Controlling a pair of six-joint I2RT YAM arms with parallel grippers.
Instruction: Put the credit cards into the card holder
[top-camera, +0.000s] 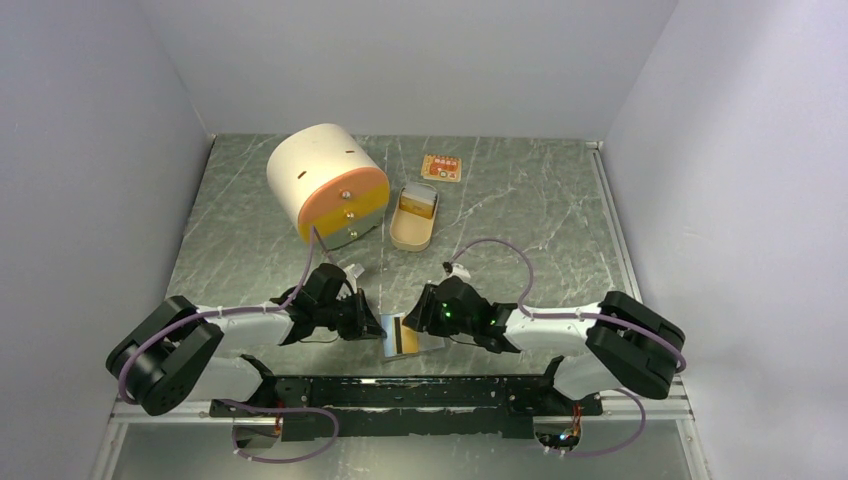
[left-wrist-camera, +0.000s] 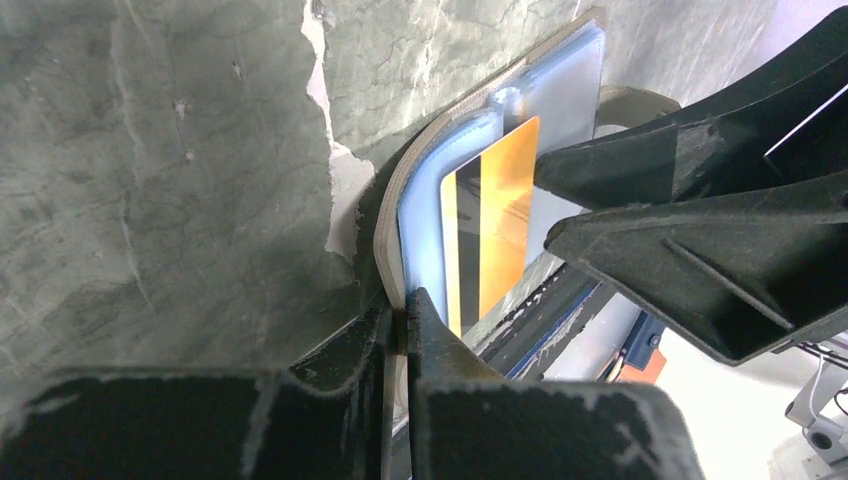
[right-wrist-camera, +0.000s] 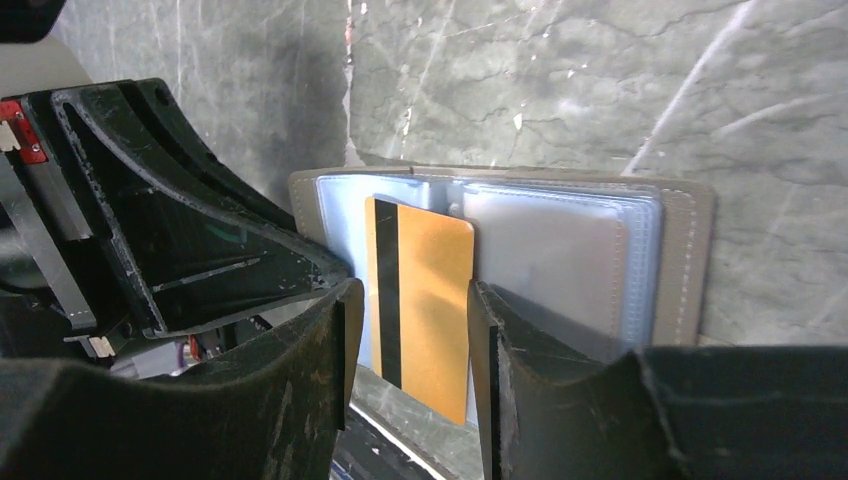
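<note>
The open card holder (top-camera: 432, 342) lies on the table at the front middle, blue sleeves inside a grey cover (right-wrist-camera: 680, 260). An orange card with a black stripe (left-wrist-camera: 505, 200) (right-wrist-camera: 425, 300) lies in it. My left gripper is shut on the holder's left edge. My right gripper is open over the holder, its fingertips on either side of the orange card; whether they touch it I cannot tell.
A white cylindrical drawer box (top-camera: 310, 165) stands at the back left. Beside it are a beige tray (top-camera: 410, 235) with cards and a small orange-printed packet (top-camera: 441, 163). The right side of the table is clear.
</note>
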